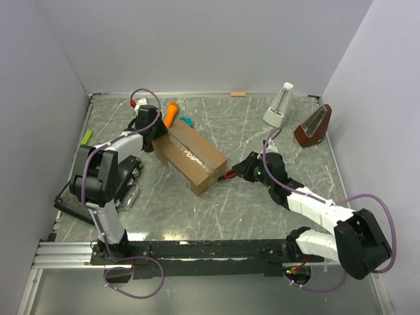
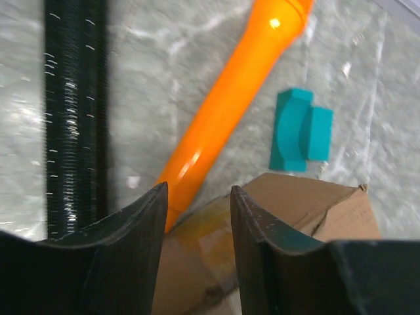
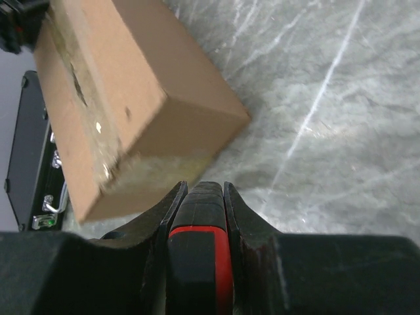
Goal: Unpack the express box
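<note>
The taped cardboard box (image 1: 190, 157) lies diagonally in the middle of the bench. My left gripper (image 1: 151, 128) is at its back-left end; in the left wrist view its part-open fingers (image 2: 134, 262) reach over the cardboard (image 2: 302, 210). My right gripper (image 1: 239, 170) is shut on a red-and-black tool (image 3: 200, 259), probably a cutter, held just right of the box's near-right end (image 3: 118, 118).
An orange flashlight (image 2: 220, 105), black microphone (image 2: 75, 118) and teal piece (image 2: 298, 131) lie behind the box. A black case (image 3: 33, 157) is left. Two metronomes (image 1: 279, 105) stand back right; bench at front right is clear.
</note>
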